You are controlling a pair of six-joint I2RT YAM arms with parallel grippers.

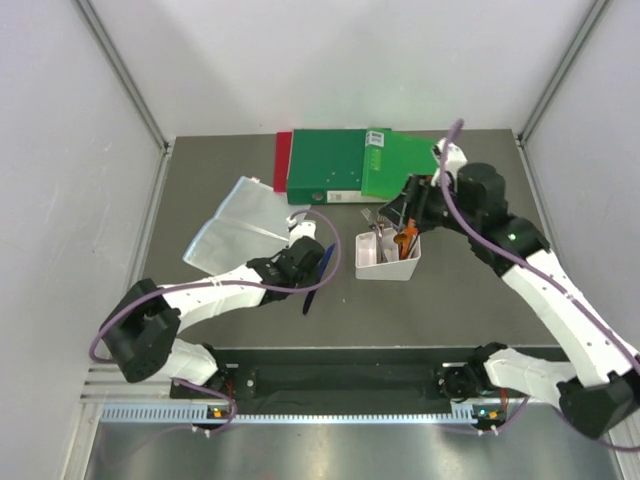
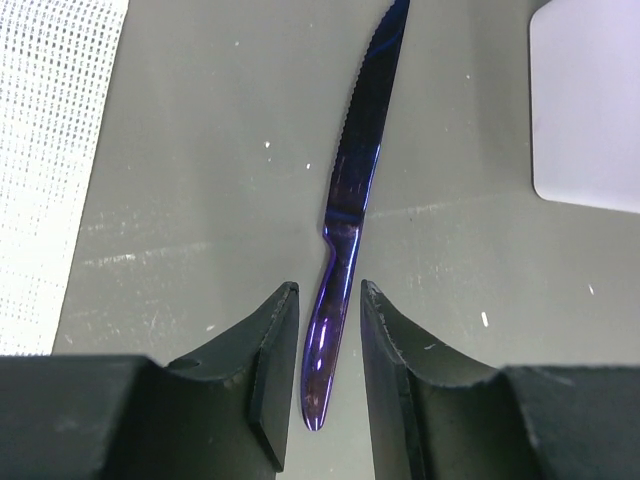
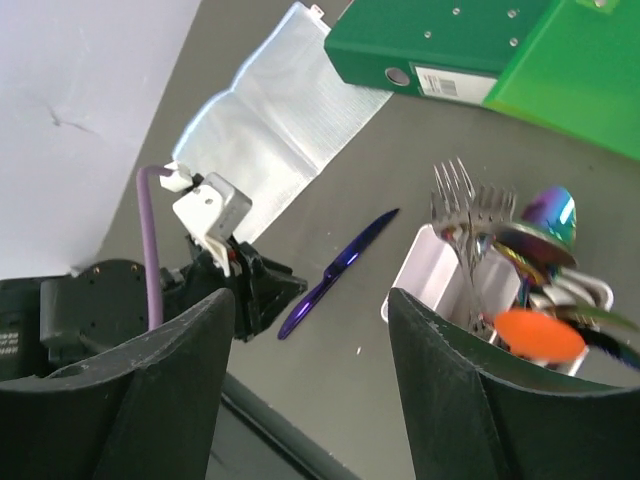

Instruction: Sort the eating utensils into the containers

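Observation:
A dark blue metallic knife lies flat on the grey table, its handle end towards the front. In the left wrist view my left gripper is part open, one finger on each side of the handle, which shows bare between the tips. Right of the knife stands a white container holding several utensils. In the right wrist view these include forks, an orange utensil and a rainbow-tinted piece. High over the container's right side, my right gripper is open with nothing between its fingers.
Behind the container lie a green binder, a green folder and a red one. A white mesh pouch lies left of the knife. The table's front and right side are clear.

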